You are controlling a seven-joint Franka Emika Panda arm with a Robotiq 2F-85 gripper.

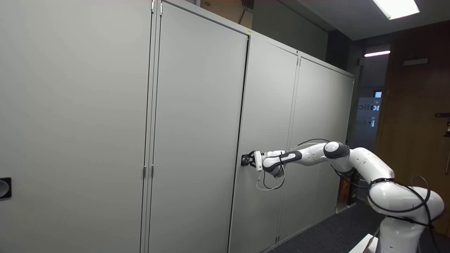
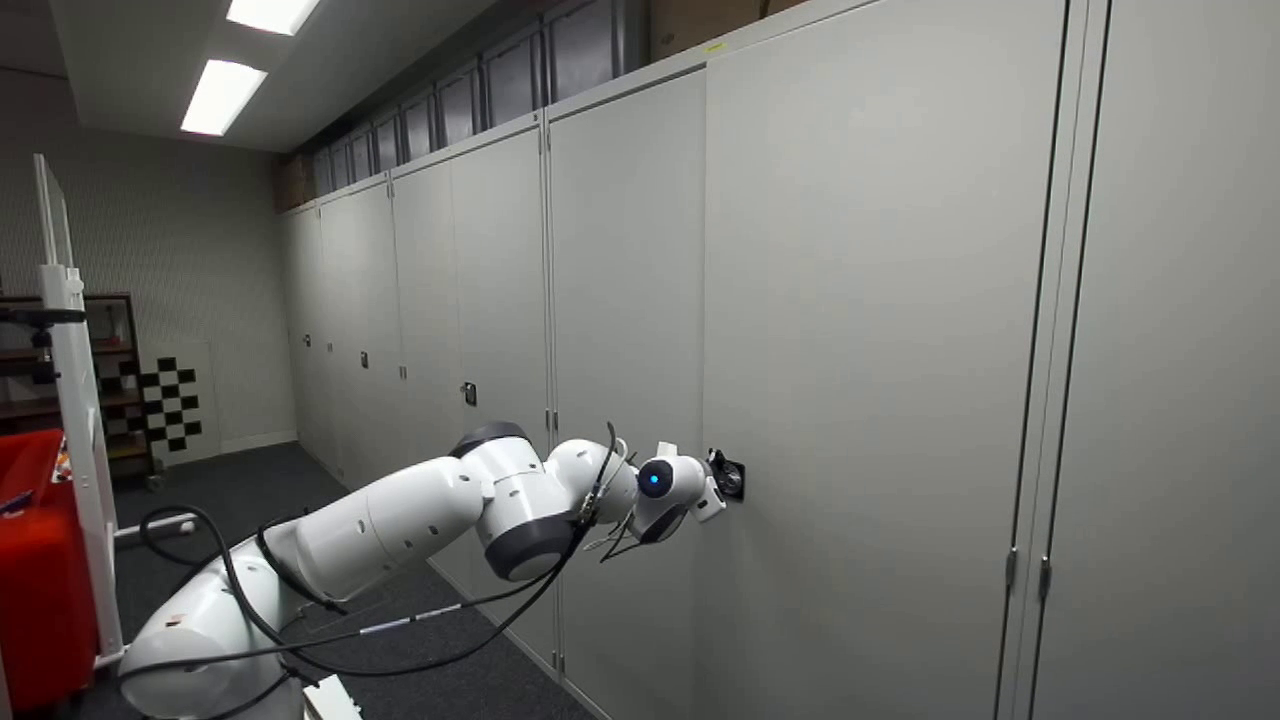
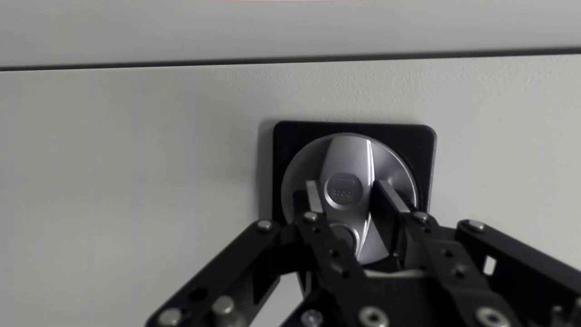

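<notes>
In the wrist view a silver turning handle [image 3: 348, 155] sits in a round dish on a square black plate [image 3: 291, 133], fixed to the grey cabinet door [image 3: 136, 190]. My gripper is shut on the handle's raised grip, one finger on each side of it. The lower part of the handle is partly covered by the fingers. Both exterior views show the gripper [image 1: 252, 159] up against the door beside the seam, and there the cabinet door [image 2: 864, 360] stands flush with its neighbour.
More grey cabinet doors [image 1: 194, 126] run along the wall on both sides, with another handle [image 1: 5, 188] at far left. A red container [image 2: 48, 564] and a white stand [image 2: 82, 420] are behind the arm. Dark floor lies open before the cabinets.
</notes>
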